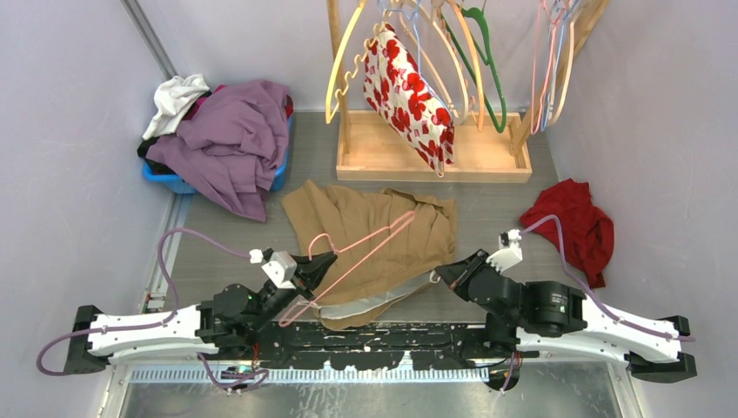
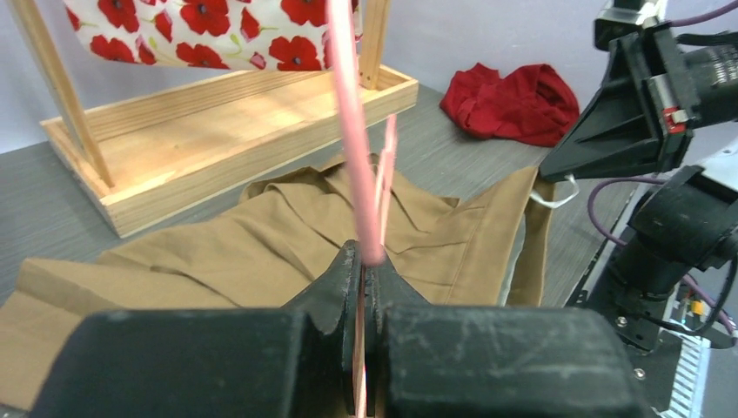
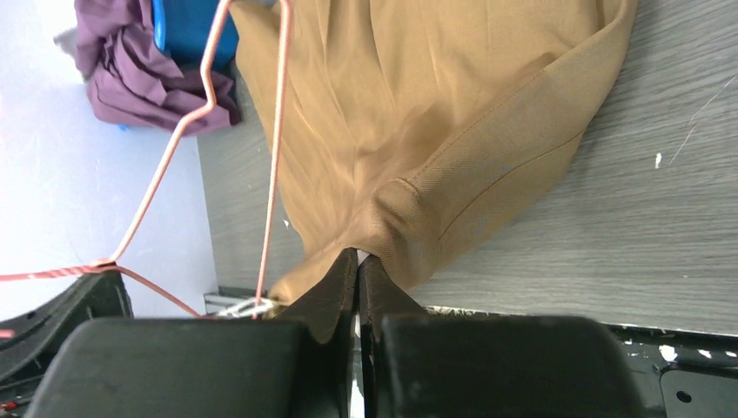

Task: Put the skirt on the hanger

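A tan skirt (image 1: 374, 213) lies spread on the floor, its near edge lifted so the pale inside shows. My right gripper (image 1: 439, 273) is shut on the right end of that edge, and a small white loop hangs at its tips; in the right wrist view the tan cloth (image 3: 418, 209) runs up to the fingers. A thin pink hanger (image 1: 411, 216) slants above the skirt, its far end pointing away and to the right. My left gripper (image 1: 332, 256) is shut on the hanger near its hook; the pink wire (image 2: 352, 131) rises between the fingertips in the left wrist view.
Behind the skirt stands a wooden rack (image 1: 383, 161) with several hangers and a red-flowered cloth (image 1: 405, 96). A blue basket (image 1: 280, 174) heaped with clothes, a purple one (image 1: 228, 135) on top, sits at the left. Red cloth (image 1: 570, 222) lies at the right.
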